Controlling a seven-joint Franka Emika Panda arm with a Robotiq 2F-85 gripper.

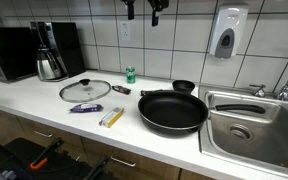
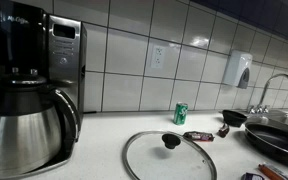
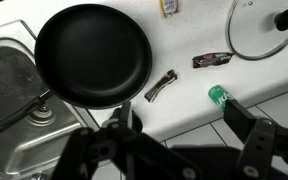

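High over the counter, my gripper (image 1: 144, 12) points down with its fingers apart and nothing between them. In the wrist view the gripper is spread wide above the counter. An empty black pan (image 1: 172, 112) (image 3: 92, 55) rests to the left of the sink. The glass lid (image 1: 82, 93) (image 2: 154, 160) with its black knob lies flat on the counter's left part. Near the back wall stands a green can (image 1: 131, 75) (image 2: 180, 114) (image 3: 219, 96). Between lid and pan lie a dark wrapped bar (image 1: 121, 89) (image 3: 212, 60) and another small bar (image 3: 161, 85).
Along the front edge lie a purple packet (image 1: 86, 108) and a yellow-white packet (image 1: 112, 117). A small black cup (image 1: 183, 87) sits behind the pan. The coffee maker (image 1: 50, 65) (image 2: 29, 120) stands at left, the sink (image 1: 249, 160) at right. A soap dispenser (image 1: 225, 32) hangs on the wall.
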